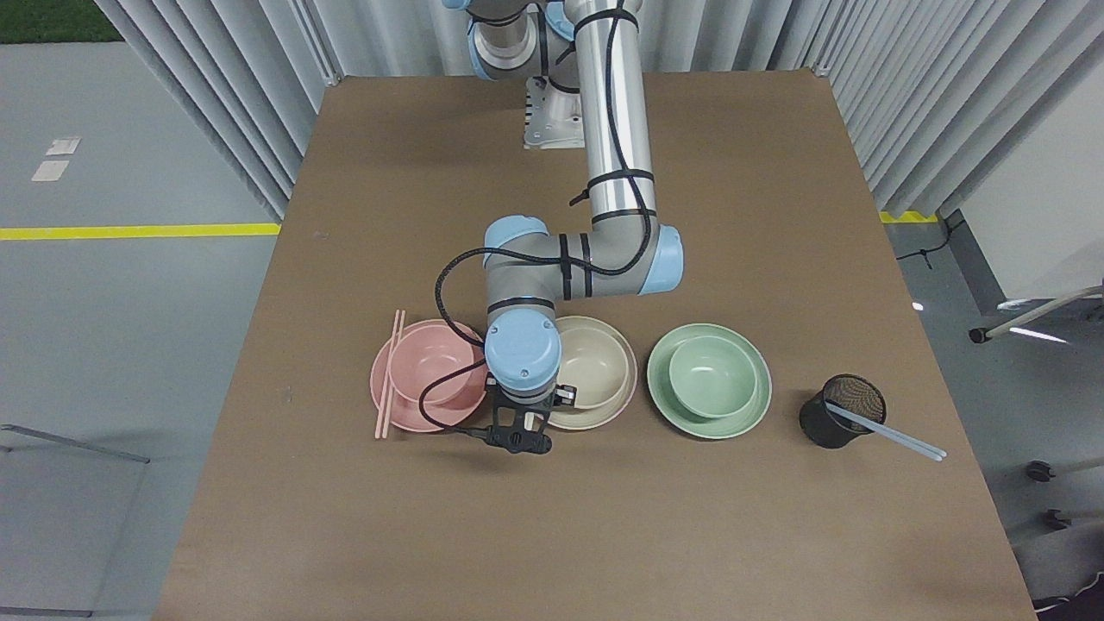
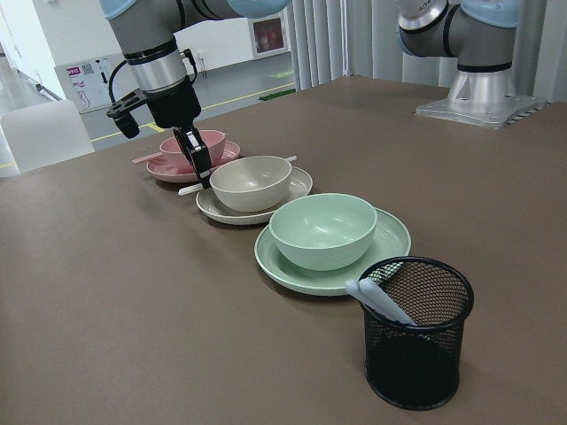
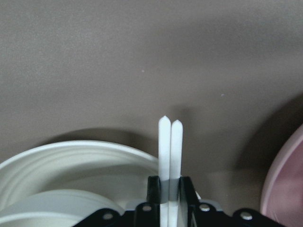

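My gripper is shut on a pair of white chopsticks [image 3: 164, 142], low beside the cream bowl [image 2: 250, 184] on its cream plate [image 3: 80, 147]; in the front view the arm's head covers part of this. A pink bowl [image 1: 431, 362] on a pink plate stands at the left, with pink chopsticks [image 1: 385, 402] along its left side. The green bowl [image 1: 711, 376] sits on its green plate [image 1: 755, 409] to the right.
A black mesh holder [image 2: 412, 354] with pale chopsticks [image 1: 911, 443] leaning out over its rim stands at the right. The table [image 1: 580, 538] is clear in front of the dishes and behind them.
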